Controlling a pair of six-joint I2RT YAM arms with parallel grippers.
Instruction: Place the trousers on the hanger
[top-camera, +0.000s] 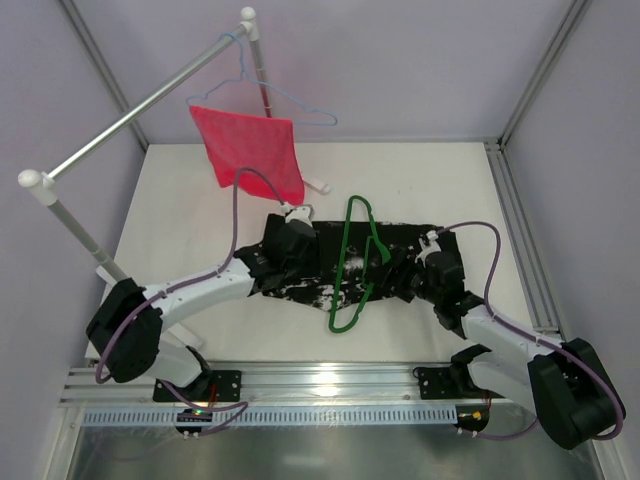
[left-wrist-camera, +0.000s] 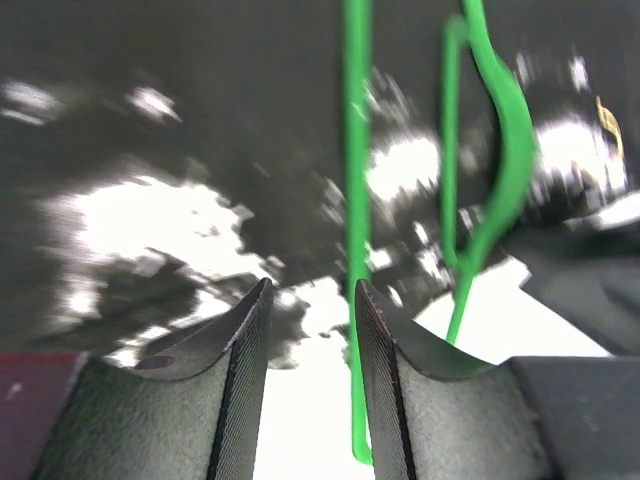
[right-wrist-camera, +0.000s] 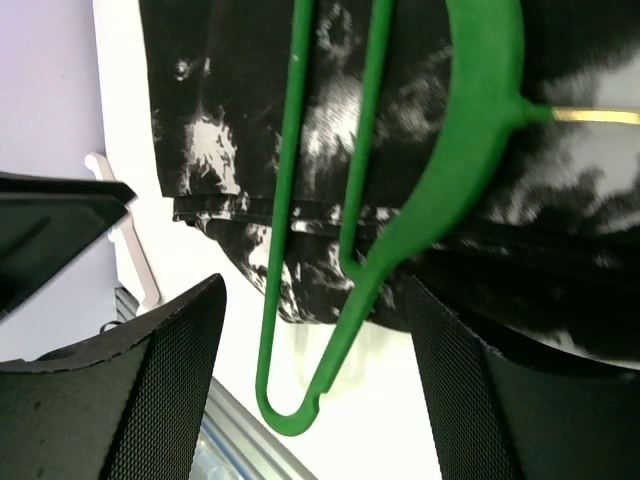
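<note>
Black trousers with white patches (top-camera: 300, 290) lie across the white board. A green hanger (top-camera: 335, 310) lies on top of them, its long bars and hook end also in both wrist views. My left gripper (top-camera: 305, 250) is over the left part of the trousers; in the left wrist view its fingers are apart above the cloth, with nothing seen held. My right gripper (top-camera: 400, 275) is at the hanger's right side, low over the trousers; in the right wrist view its fingers are apart, with the hanger beyond them, not held.
A white rail stand (top-camera: 150, 98) stands at the left, carrying a blue hanger (top-camera: 310, 110) with a pink cloth (top-camera: 240, 150). The board (top-camera: 420, 180) is clear behind the trousers and in front of them.
</note>
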